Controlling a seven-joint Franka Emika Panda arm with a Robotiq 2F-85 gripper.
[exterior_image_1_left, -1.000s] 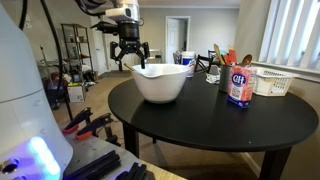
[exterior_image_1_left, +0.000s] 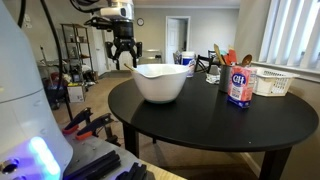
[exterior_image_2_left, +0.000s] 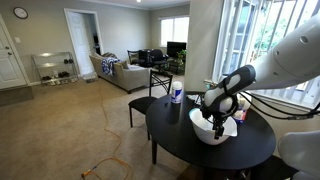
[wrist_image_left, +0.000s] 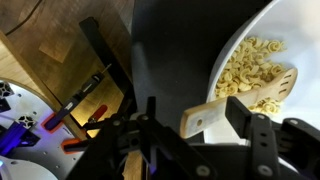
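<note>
A large white bowl (exterior_image_1_left: 162, 84) rests on the black table and holds pale curly pasta (wrist_image_left: 250, 66), clearest in the wrist view. A wooden slotted spatula (wrist_image_left: 228, 106) leans across the bowl's rim, its slotted part over the pasta and its other end sticking out past the rim. My gripper is open above that outer end. The spatula's outer end appears between the dark fingers in the wrist view, with room on the left side, and the spatula runs under the right finger. In exterior view 1 the gripper (exterior_image_1_left: 125, 56) hangs over the bowl's left side, just above the spatula's tip.
A blue-and-red carton (exterior_image_1_left: 240, 86) stands on the table right of the bowl. Behind it are a utensil holder (exterior_image_1_left: 225, 76) and a white basket (exterior_image_1_left: 272, 82); a white-and-blue tub (exterior_image_1_left: 187, 58) is farther back. The table's front right is clear.
My gripper has shifted slightly left in exterior view 1. Bowl, spatula and carton look unmoved.
</note>
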